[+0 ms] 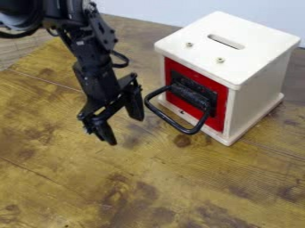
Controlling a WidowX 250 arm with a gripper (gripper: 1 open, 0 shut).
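Observation:
My black gripper (119, 123) hangs open over the wooden floor, left of a white box (255, 93) with a red front panel (173, 68). Nothing shows between its fingers. A black loop handle (186, 126) sticks out from a black fitting on the red panel, to the right of my gripper and apart from it. The box top has a slot and small round fittings.
The wooden surface (71, 187) is clear in front and to the left. A pale wall (143, 11) runs along the back.

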